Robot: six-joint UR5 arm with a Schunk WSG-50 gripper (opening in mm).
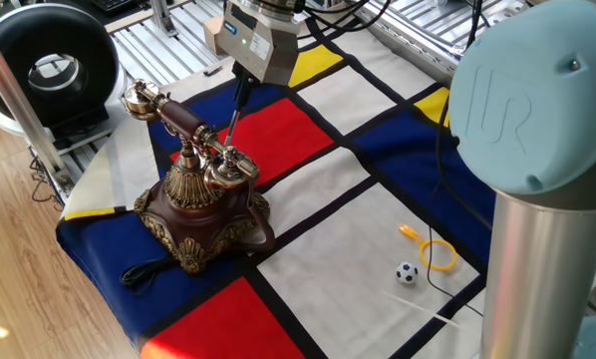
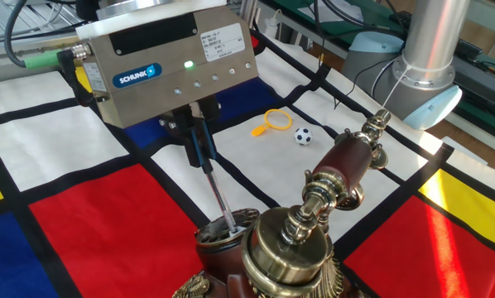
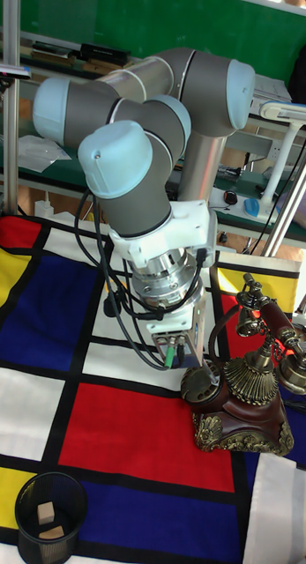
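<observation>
An ornate dark-red and brass telephone [image 1: 200, 214] stands on the patterned cloth, its handset [image 1: 183, 122] lying across the cradle. My gripper [image 2: 231, 227] points down at the phone's round dial [image 2: 217, 235], its slim fingers [image 2: 218, 192] close together. In exterior view 2 the tips meet the dial face near its rim, by its finger holes; whether they press on it cannot be told. No object shows between them. From exterior view 1 the handset end hides the tips, and in exterior view 3 the gripper body [image 3: 175, 334] covers the fingers beside the dial [image 3: 199, 382].
A small soccer ball [image 1: 407, 272] and a yellow magnifier-like ring [image 1: 438, 254] lie on a white patch. A black mesh cup [image 3: 51, 512] with wooden blocks stands at the cloth's far corner from them. Red and white areas beside the phone are clear.
</observation>
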